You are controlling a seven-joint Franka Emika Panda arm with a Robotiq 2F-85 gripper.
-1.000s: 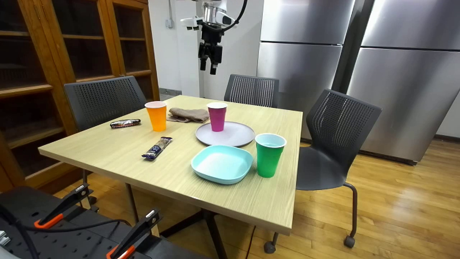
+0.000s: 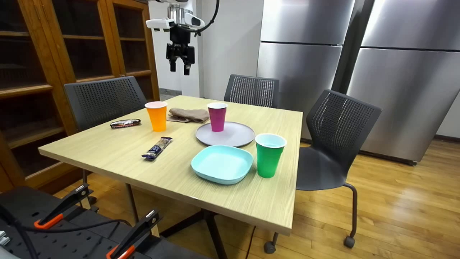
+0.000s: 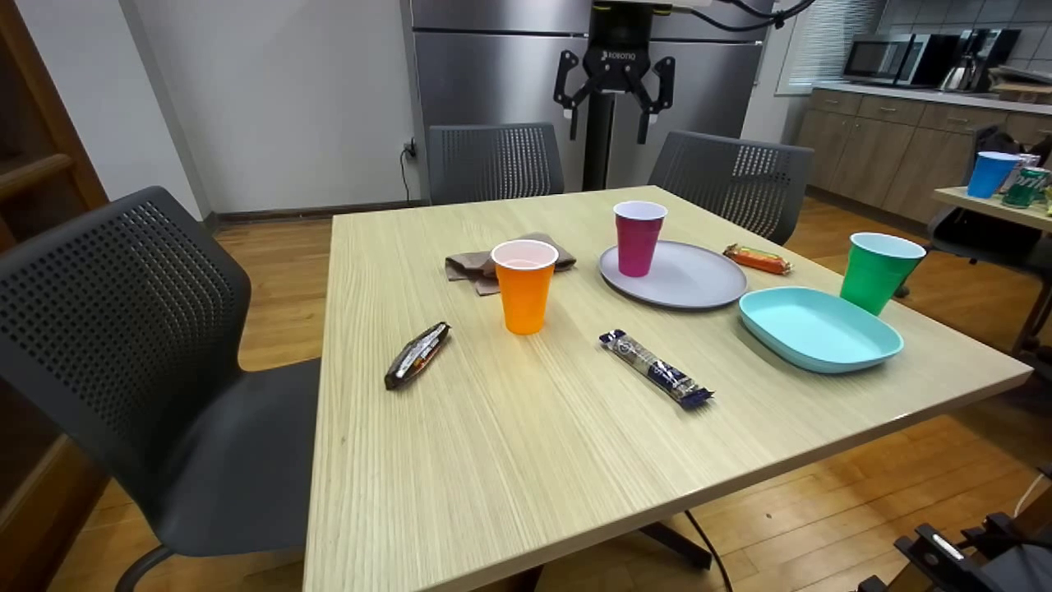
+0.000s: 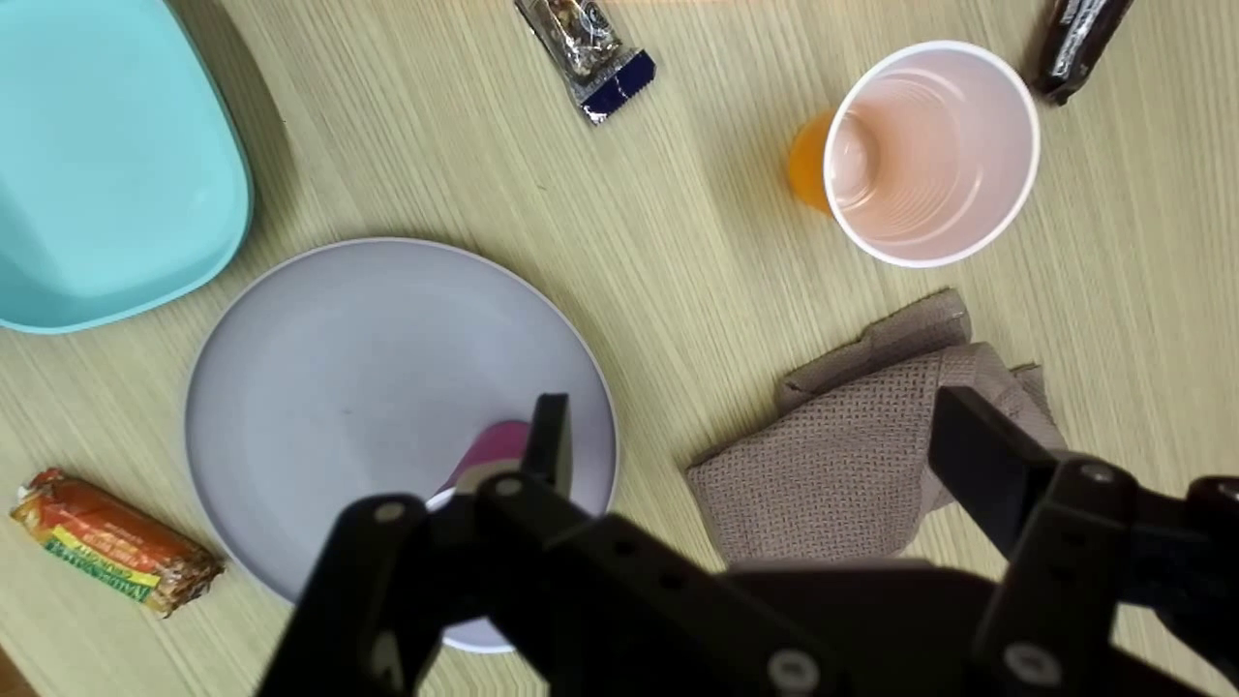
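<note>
High above the table's far side, my gripper (image 2: 179,69) stands open, with nothing held between its fingers. Beneath it in the wrist view lies a folded brown cloth (image 4: 825,465), partly covered by one finger. A purple cup (image 3: 638,242) stands upright on the grey plate (image 3: 702,278); my other finger and the gripper body hide most of it in the wrist view. The orange cup (image 4: 929,151) is upright and empty on bare wood beside the cloth. A turquoise dish (image 2: 222,164) sits near the green cup (image 2: 269,157).
Several wrapped bars lie about: a dark blue one (image 3: 656,368) mid-table, a brown one (image 3: 417,355) at the left, an orange-red one (image 3: 757,258) beyond the plate. Chairs surround the table. The table (image 3: 473,493) is clear toward the front left in exterior view 2.
My gripper has moved left in exterior view 1, at about the same height and still open. The things on the table have stayed put.
</note>
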